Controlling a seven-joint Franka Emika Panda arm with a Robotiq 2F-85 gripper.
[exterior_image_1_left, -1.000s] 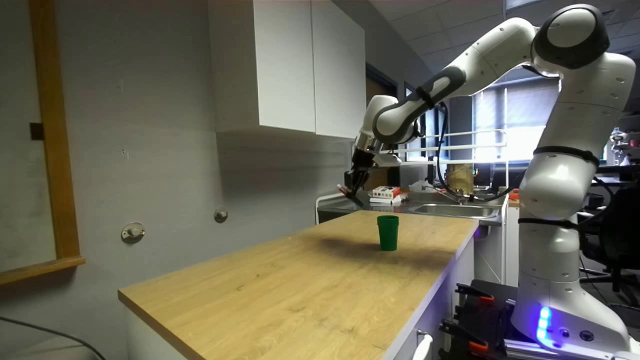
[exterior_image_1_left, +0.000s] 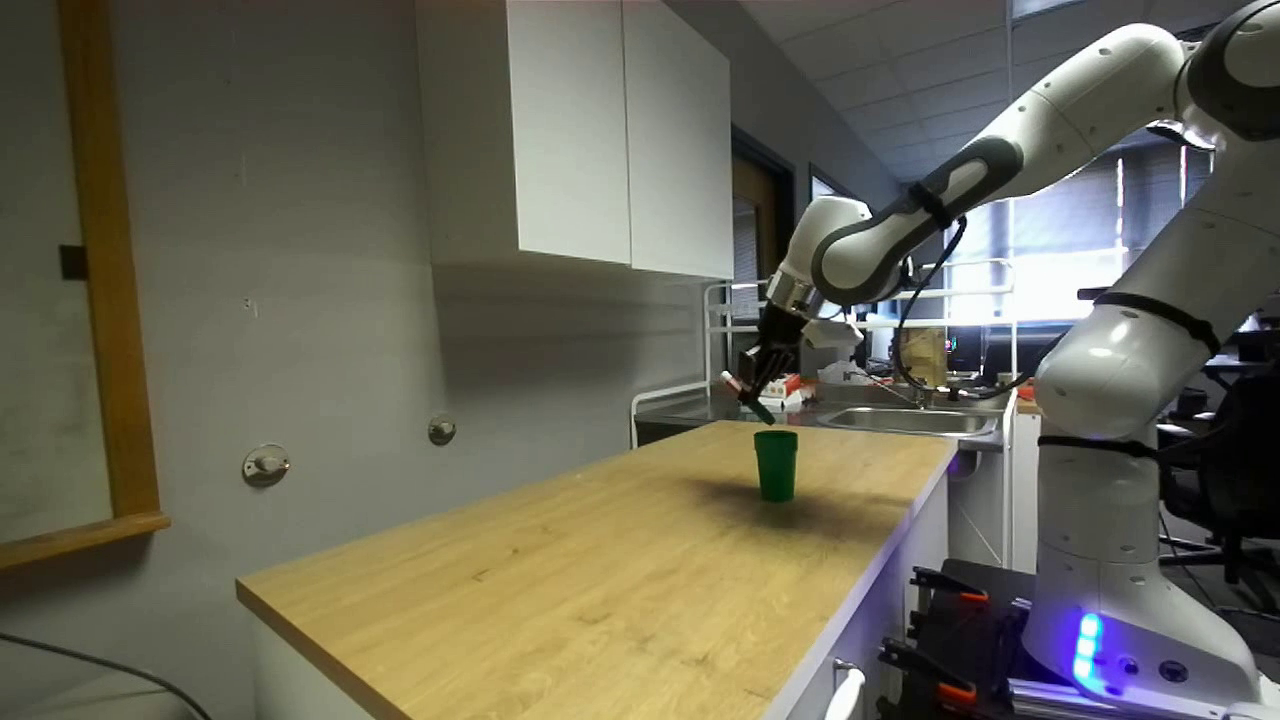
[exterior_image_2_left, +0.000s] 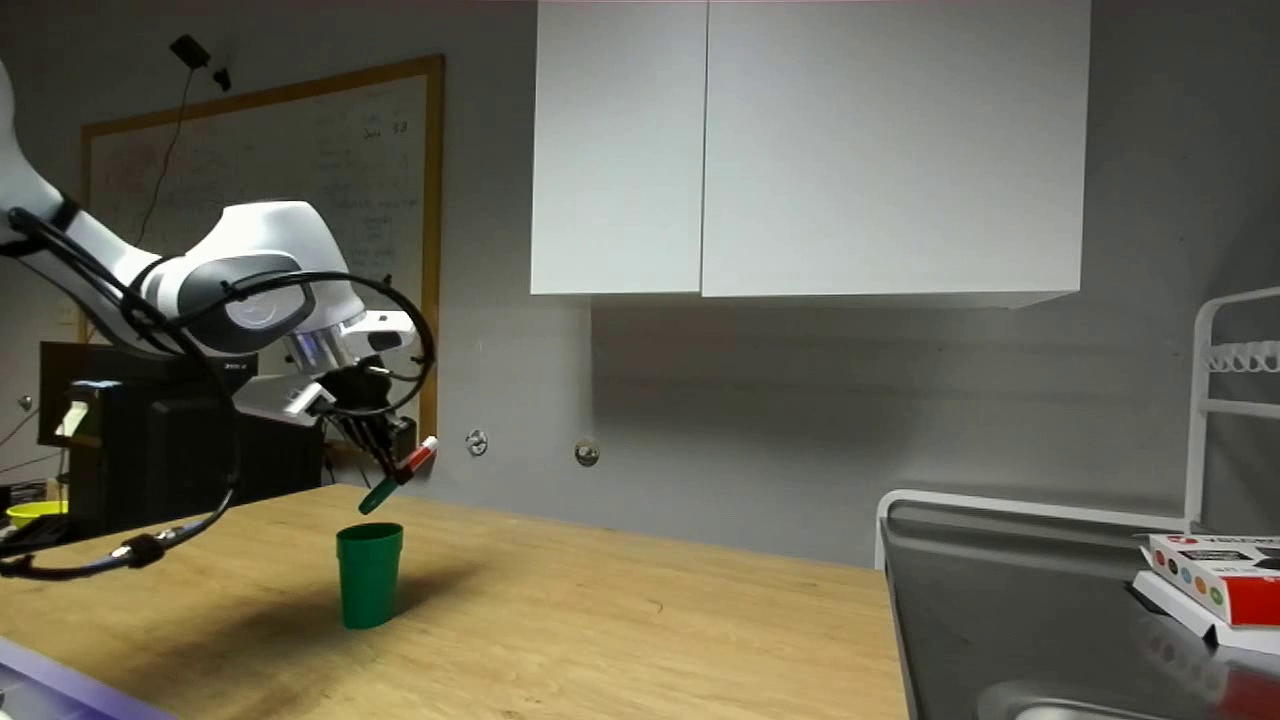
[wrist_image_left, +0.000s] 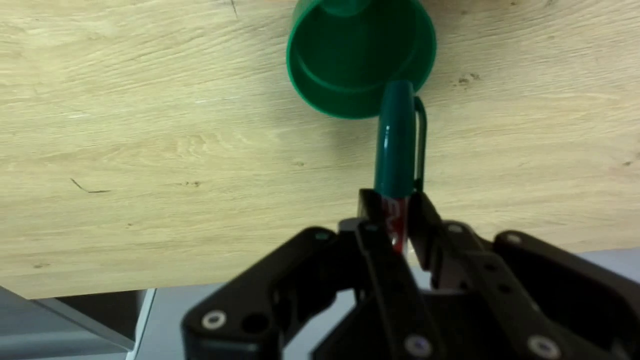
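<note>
Upright on the wooden counter (exterior_image_1_left: 576, 540) stands a green cup (exterior_image_1_left: 776, 467), its mouth open to above. My gripper is shut on a marker (wrist_image_left: 394, 141), which has a dark green cap and a red and white barrel. In exterior view 2 the tilted marker (exterior_image_2_left: 381, 493) hangs just above the cup (exterior_image_2_left: 368, 576), cap end down, with a gap between it and the rim. Seen from the wrist, the cap's tip overlaps the near rim of the cup (wrist_image_left: 336, 102). The cup's bottom looks bare where it shows.
A metal sink (exterior_image_1_left: 918, 420) and a red and white box (exterior_image_2_left: 1218, 578) lie past the counter's end. White cabinets (exterior_image_2_left: 894, 144) hang on the wall above. Around the cup the wooden top is clear.
In exterior view 1 the arm has swung to the right, carrying the marker from left of the cup to just above it. The cup has stayed in place.
</note>
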